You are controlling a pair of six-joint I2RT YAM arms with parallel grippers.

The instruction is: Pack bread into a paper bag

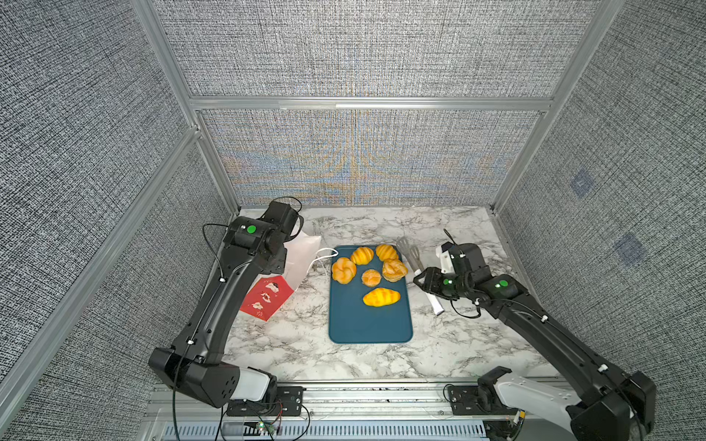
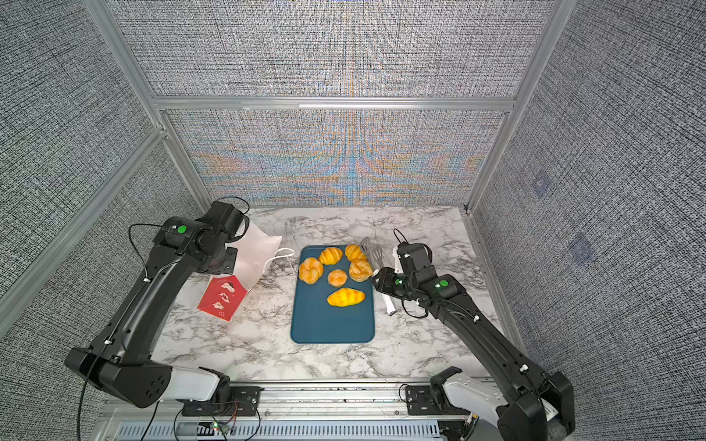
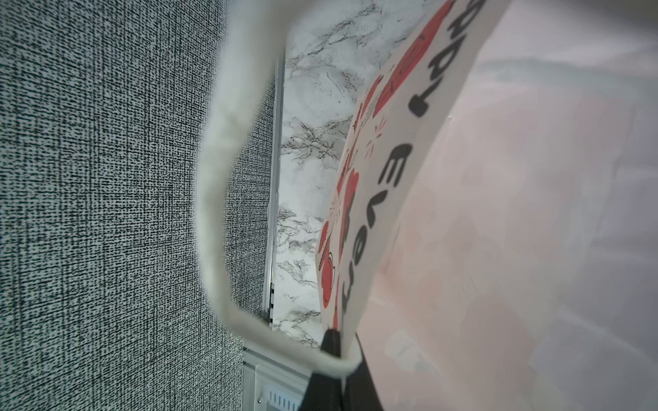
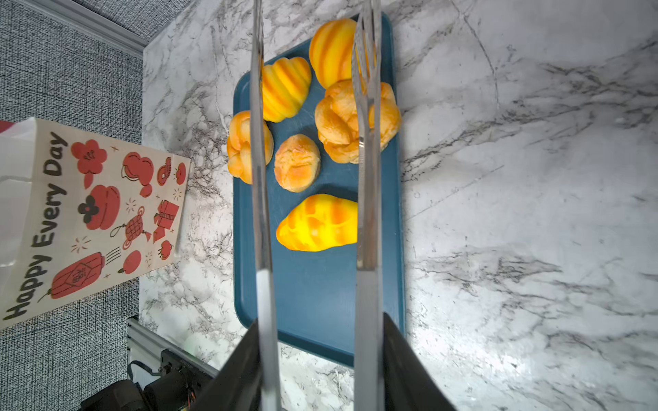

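Observation:
The white and red paper bag (image 1: 267,297) stands at the left, its mouth facing my left wrist camera. My left gripper is shut on the bag's thin rim, and a white handle (image 3: 219,239) loops past its fingertips. In my right gripper are metal tongs (image 4: 368,239), their two arms spread apart between its fingers. The tongs' tips reach above the right side of the blue tray (image 1: 367,327). That tray carries several breads, among them a yellow oblong loaf (image 1: 381,297), a small round bun (image 1: 371,278) and a knotted roll (image 1: 343,270).
Two ridged breads (image 2: 331,255) lie at the tray's back edge, with a crusty roll (image 2: 360,269) at its right. The tray's front half is bare. Open marble table (image 4: 521,239) extends to the right of the tray. A second bag handle (image 1: 327,253) sticks out towards the tray.

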